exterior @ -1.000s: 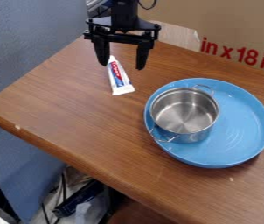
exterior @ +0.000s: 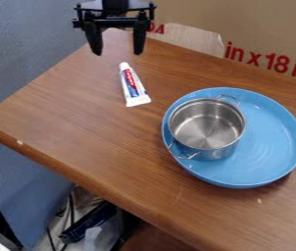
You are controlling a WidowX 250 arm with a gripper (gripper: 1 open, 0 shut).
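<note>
My black gripper (exterior: 117, 44) hangs at the top of the view, above the back of the wooden table, its two fingers spread apart with nothing between them. Below it a white toothpaste tube (exterior: 133, 85) lies on the wood. To the right, a steel pot (exterior: 209, 126) with wire handles stands on a blue plate (exterior: 270, 140).
The wooden table (exterior: 78, 132) is clear to the left and front. A cardboard sheet (exterior: 256, 34) stands along the back, and a grey-blue surface (exterior: 14, 64) borders the left. Cables and clutter lie below the table's left edge.
My gripper has moved up and toward the back, away from the toothpaste tube. The tube, pot and plate have not moved.
</note>
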